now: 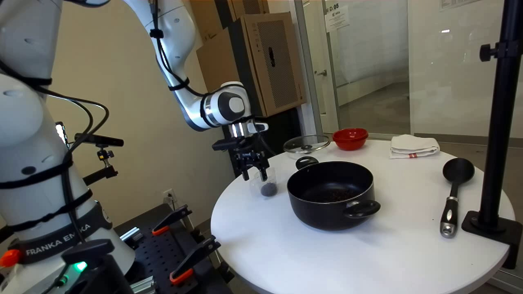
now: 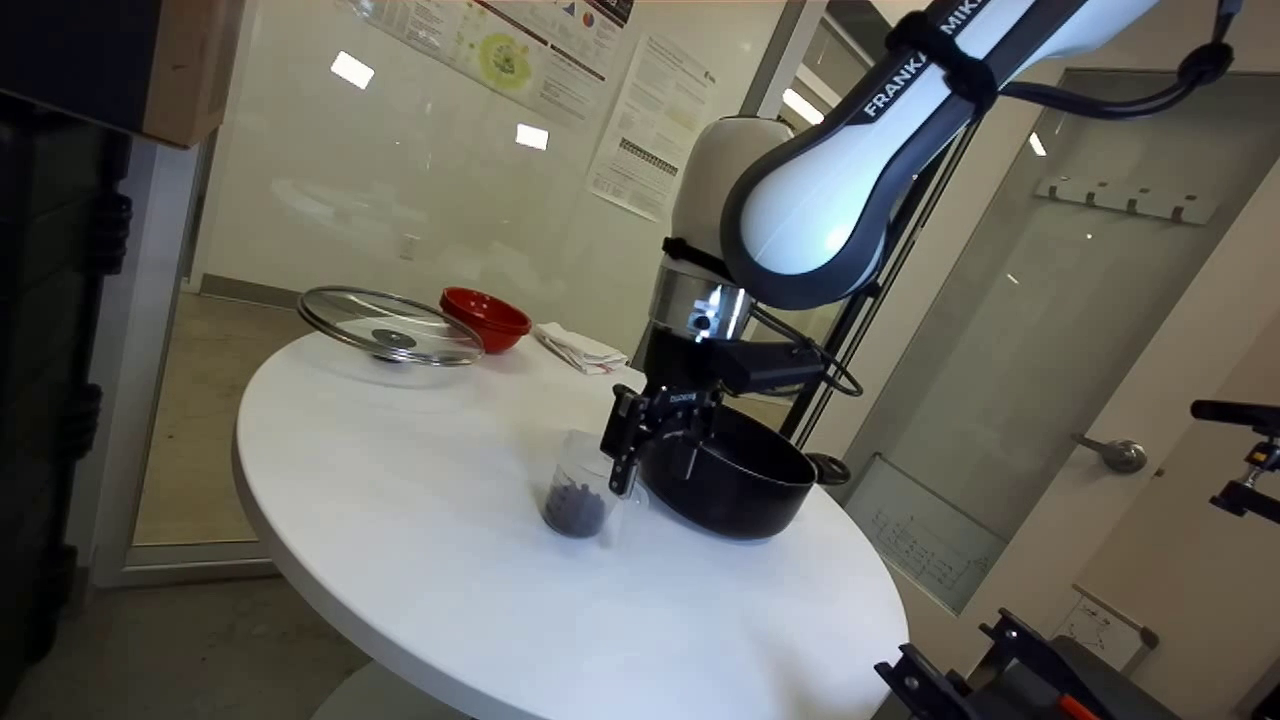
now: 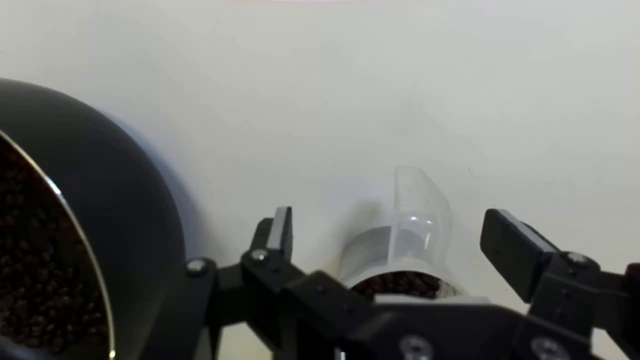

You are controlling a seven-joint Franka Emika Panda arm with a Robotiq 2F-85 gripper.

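Observation:
A clear measuring cup point(image 2: 578, 498) with dark beans in its bottom stands upright on the white table. Just above it, my gripper point(image 1: 254, 176) points down and is open. In the wrist view the cup's clear handle point(image 3: 420, 216) shows between the two spread fingers, lower than the fingertips; part of the cup is hidden behind the gripper body. I cannot tell whether a finger touches the cup. Beside the cup sits a black pot point(image 1: 331, 210), with dark beans point(image 3: 42, 282) spread over its bottom.
Toward the back of the table point(image 1: 392, 259) are a glass lid point(image 1: 307, 144), red bowls point(image 1: 350, 139) and a folded white towel point(image 1: 414, 146). A black ladle point(image 1: 454, 196) lies at the right near a black post point(image 1: 493, 122). The table's front is clear.

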